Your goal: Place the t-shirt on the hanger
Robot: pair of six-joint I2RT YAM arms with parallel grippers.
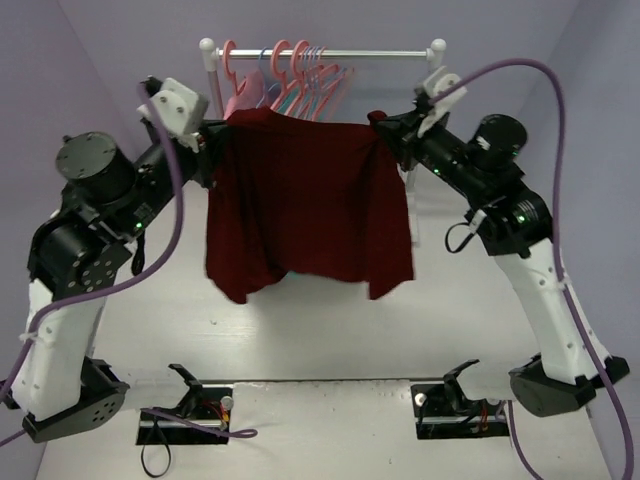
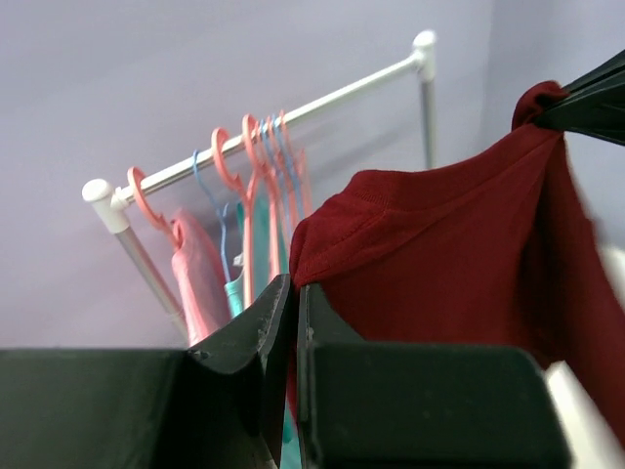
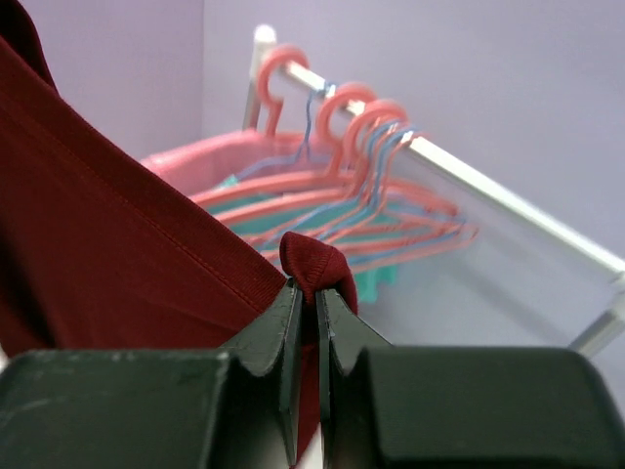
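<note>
A dark red t-shirt [image 1: 315, 200] hangs spread in the air between my two grippers, its lower edge dangling above the table. My left gripper is shut on one upper corner of the cloth, and my right gripper is shut on the opposite corner. Pink and blue hangers [image 1: 305, 75] hang on the white rail behind the shirt, their lower parts partly hidden by it in the top view. In the right wrist view several empty hangers [image 3: 366, 220] show close together, beyond the held corner.
The white rail [image 1: 375, 54] spans the back, with a post at each end. A pink garment [image 2: 198, 278] and a teal garment [image 2: 262, 234] hang at its left part. The rail's right part is bare, and the table front [image 1: 300, 345] is clear.
</note>
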